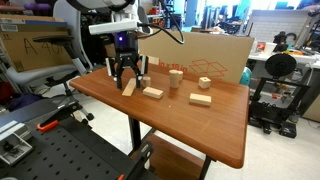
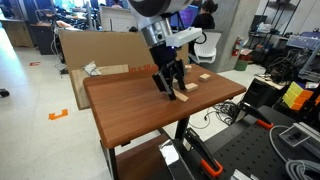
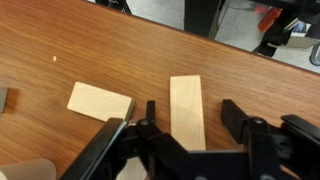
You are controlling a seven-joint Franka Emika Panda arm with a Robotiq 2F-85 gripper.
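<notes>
A wooden block (image 3: 187,110) stretches lengthwise between the two fingers of my gripper in the wrist view. Strips of tabletop show on both sides of it, so the fingers stand part open around the block. In exterior view 1 the same block (image 1: 129,87) looks slanted, just below the gripper (image 1: 126,78) at the table's near left edge. Exterior view 2 shows the block (image 2: 179,95) under the arm too. Whether its lower end touches the table I cannot tell.
On the brown table (image 1: 190,120) a wooden block (image 1: 152,93) lies close to the right of the gripper. Farther right are another block (image 1: 200,99), a round piece (image 1: 204,82) and a cylinder (image 1: 175,78). The table's front right is bare.
</notes>
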